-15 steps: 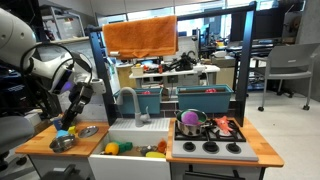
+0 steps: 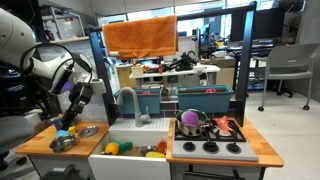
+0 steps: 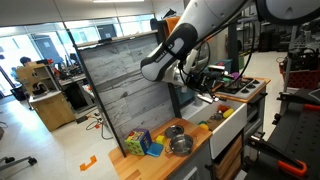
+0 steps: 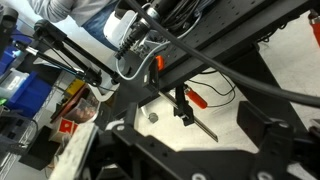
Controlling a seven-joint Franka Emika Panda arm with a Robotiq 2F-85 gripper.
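Note:
My gripper (image 2: 70, 118) hangs from the white arm above the left counter, pointing down near the metal bowl (image 2: 62, 143). In exterior view 2 the gripper (image 3: 207, 97) is small and dark against the sink side, its fingers hard to make out. It stands open, and nothing shows held in it. Dark, blurred gripper parts fill the lower part of the wrist view, with the room and floor beyond. A metal lid lies behind the front bowl, near a colourful box (image 3: 137, 140) and a yellow item (image 3: 154, 150).
The white sink (image 2: 128, 170) holds several vegetable-like items under a grey faucet (image 2: 135, 100). On the right, a pot (image 2: 190, 128) with something purple stands on the stove (image 2: 212, 148). Blue bins (image 2: 204, 99) line the back; an orange towel (image 2: 140, 38) hangs above.

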